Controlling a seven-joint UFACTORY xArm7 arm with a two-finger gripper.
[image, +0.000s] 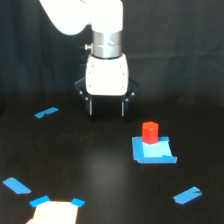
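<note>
A small red block (150, 132) stands upright on a pale square (154, 150) bordered with blue tape, right of centre in the camera view. My gripper (107, 108) hangs under the white hand, up and to the left of the red block and apart from it. Its two dark fingers (125, 106) stand wide apart, with nothing between them. The fingertips are dim against the black background, so their height above the table is hard to judge.
A cream sheet (55, 213) with tape at its corners is cut off by the bottom left edge. Flat pieces of blue tape lie at the left (16, 186), upper left (46, 112) and lower right (187, 195). Most of the dark table's middle is clear.
</note>
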